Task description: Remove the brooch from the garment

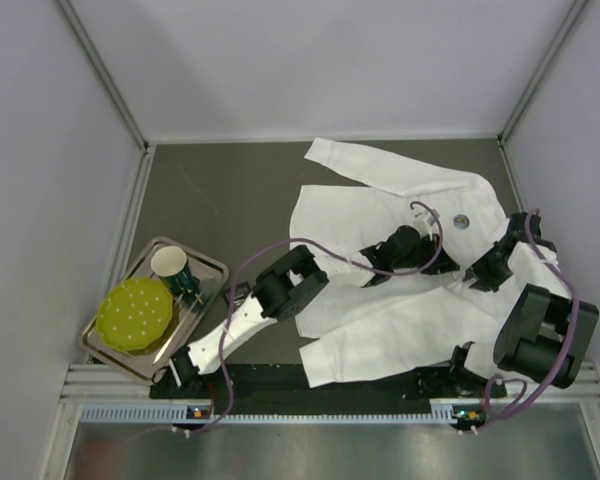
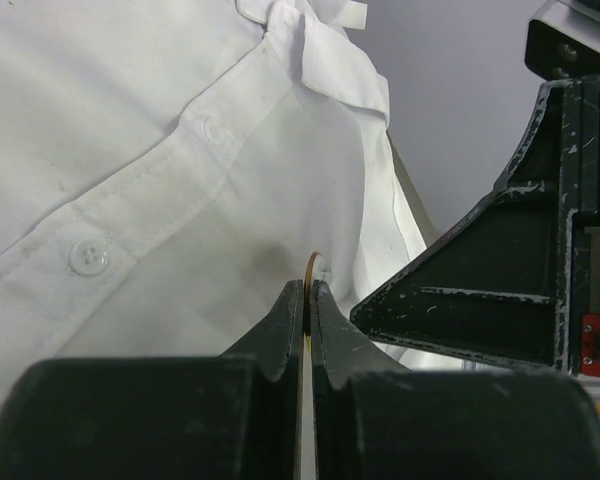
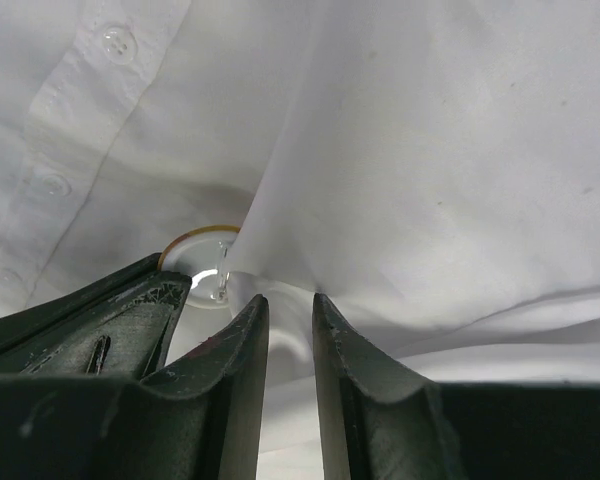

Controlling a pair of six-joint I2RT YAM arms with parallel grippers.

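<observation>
The white garment [image 1: 355,320] lies spread on the table. My left gripper is shut on the rim of the brooch [image 2: 313,270], a round disc seen edge-on in the left wrist view. In the right wrist view the brooch's [image 3: 198,262] pale back and gold-brown rim show beside the left gripper's finger [image 3: 145,310], with a thin metal part running to the cloth. The right gripper stands narrowly open just right of the brooch, white cloth showing between its fingertips. Whether it touches that cloth I cannot tell. In the top view the right gripper [image 1: 470,280] faces the left gripper [image 1: 453,266].
A small round grey patch [image 1: 461,221] shows on the garment beyond the grippers. At the left, a metal tray [image 1: 212,275] holds a green mug [image 1: 172,268] and a yellow-green dotted plate [image 1: 135,314]. Bare table [image 1: 225,195] lies at the back left.
</observation>
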